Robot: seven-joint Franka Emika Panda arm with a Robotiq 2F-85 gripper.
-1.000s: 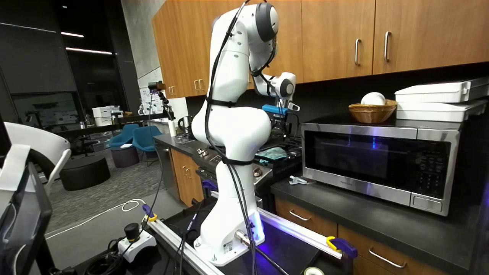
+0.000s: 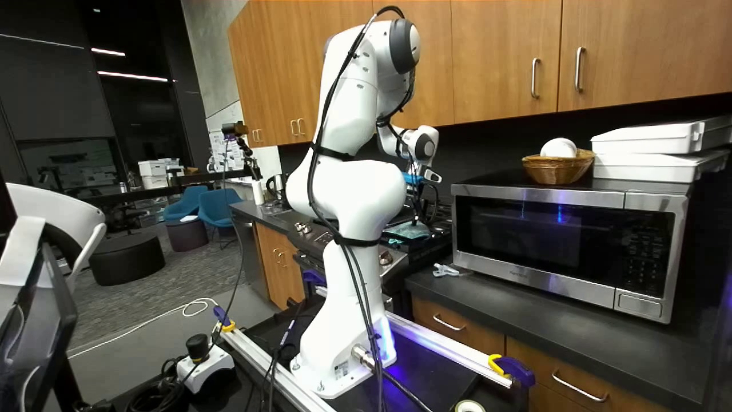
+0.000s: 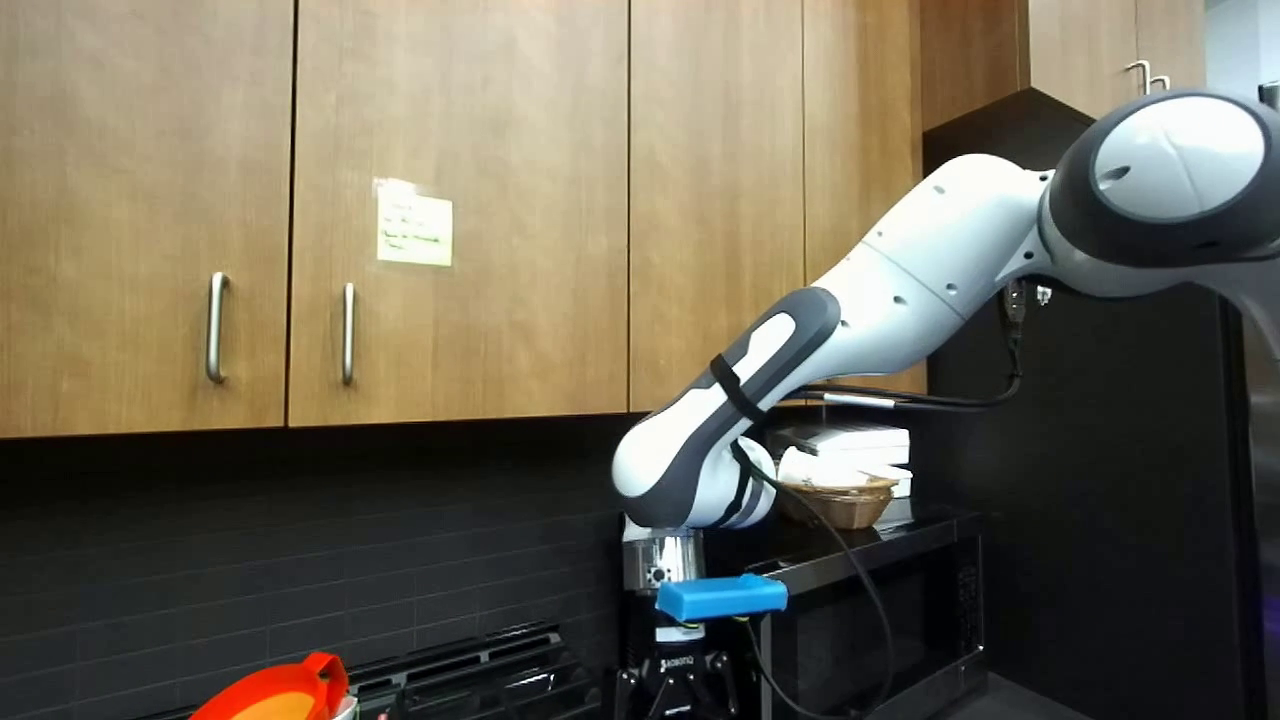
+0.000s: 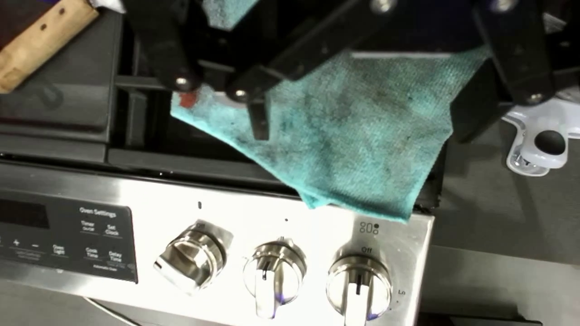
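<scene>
A teal cloth (image 4: 359, 136), stained in places, is draped across the stove's grate, one corner hanging onto the steel control panel. Above it is my gripper, open, one finger (image 4: 259, 119) over the cloth and the other by its right edge. I cannot tell whether the fingertips touch the fabric. In exterior view 1 the cloth (image 2: 410, 230) shows low on the stove under the gripper. Exterior view 2 has the gripper (image 3: 674, 702) at its bottom edge, with the fingertips cut off.
Stove knobs (image 4: 274, 274) line the front panel. On the counter to the right lies a white clip (image 4: 538, 138); a wooden-handled utensil (image 4: 46, 46) rests at the left. The microwave (image 2: 563, 240) stands close to the arm, and upper cabinets (image 3: 468, 216) hang behind it. A red-orange container (image 3: 276, 694) sits left.
The gripper and forearm have come down toward the stove and shifted slightly left in exterior view 1. The cloth appears to be in the same place.
</scene>
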